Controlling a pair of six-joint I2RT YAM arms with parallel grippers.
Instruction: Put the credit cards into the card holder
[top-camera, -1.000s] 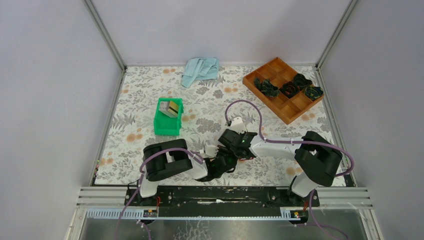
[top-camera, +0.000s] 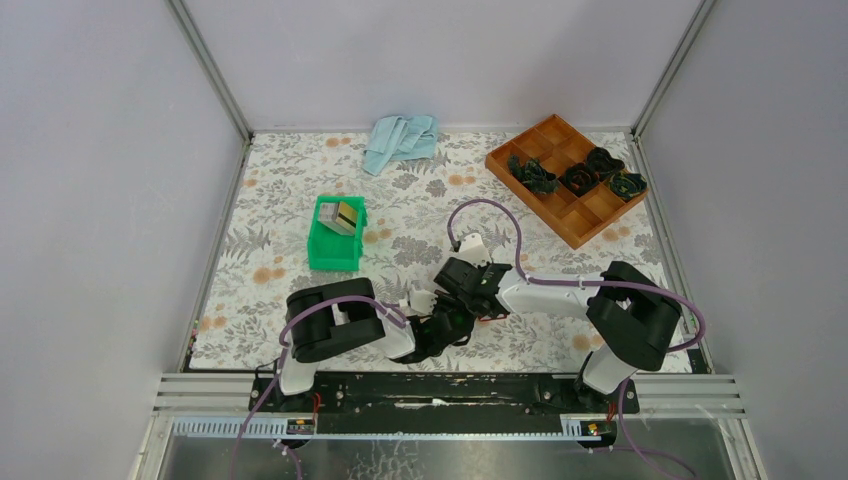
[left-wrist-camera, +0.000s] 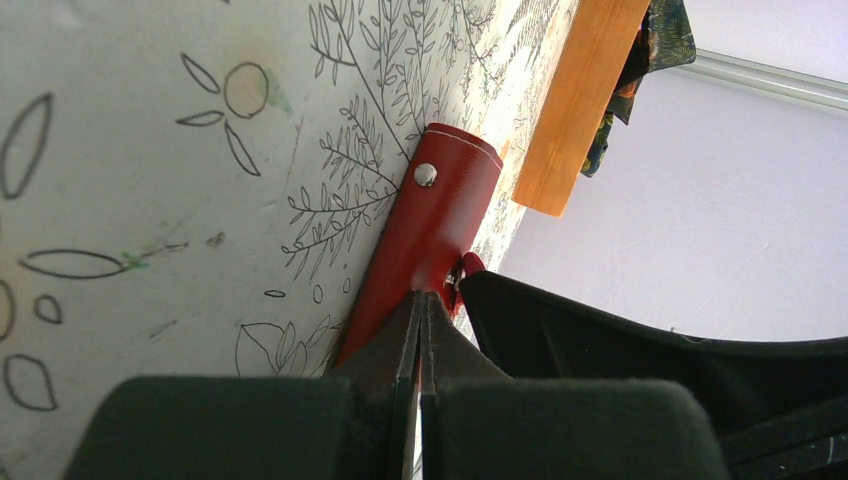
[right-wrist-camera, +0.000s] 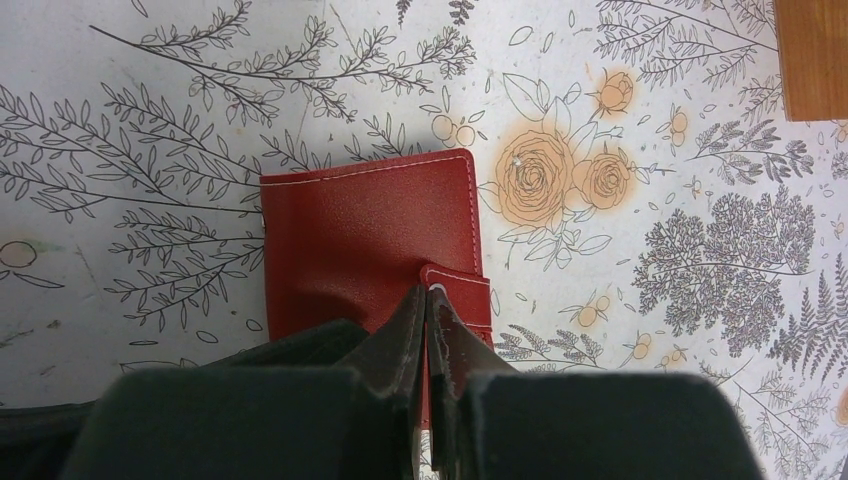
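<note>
The red leather card holder (right-wrist-camera: 355, 230) lies on the patterned table beneath both grippers, mostly hidden by the arms from above. Its snap stud and curved edge (left-wrist-camera: 445, 190) show in the left wrist view. My left gripper is shut at the holder's side, nothing visible between its fingers. My right gripper is shut on the holder's small strap (right-wrist-camera: 460, 282) at the right side. I cannot make out any credit cards.
A green tray (top-camera: 334, 258) with boxed items stands at left, a light blue cloth (top-camera: 400, 140) at the back, a wooden divided box (top-camera: 575, 225) with dark rolled items at back right. The table's middle behind the arms is clear.
</note>
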